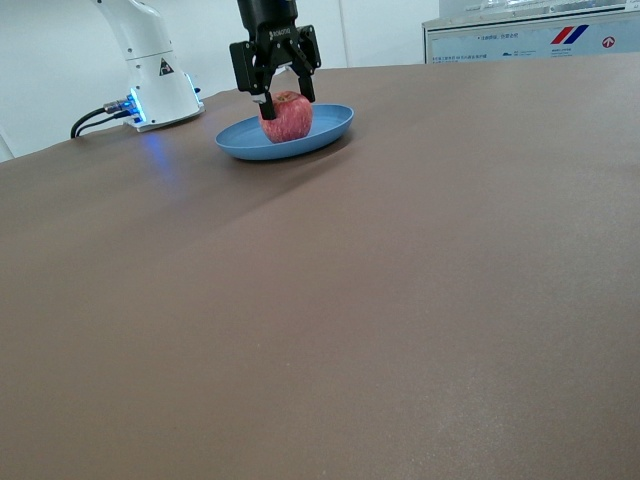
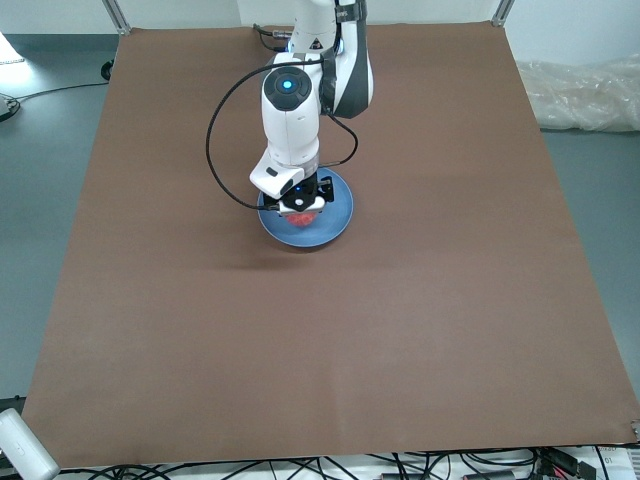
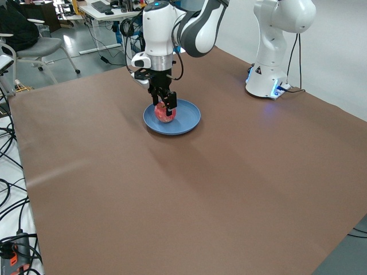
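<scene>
A red apple point(image 1: 286, 122) sits on a blue plate point(image 2: 330, 225), also seen in the top view point(image 1: 245, 145) and the right view point(image 3: 186, 120). My black gripper point(image 1: 286, 100) is directly over it, fingers spread either side of the apple's upper part; whether they touch it I cannot tell. In the left view the arm hides most of the apple and the gripper; in the right view the fingers overlap the apple.
The brown table point(image 2: 320, 340) is otherwise bare. My own white arm base point(image 3: 265, 77) stands by the wall in the right view. Cables run along the table's edge.
</scene>
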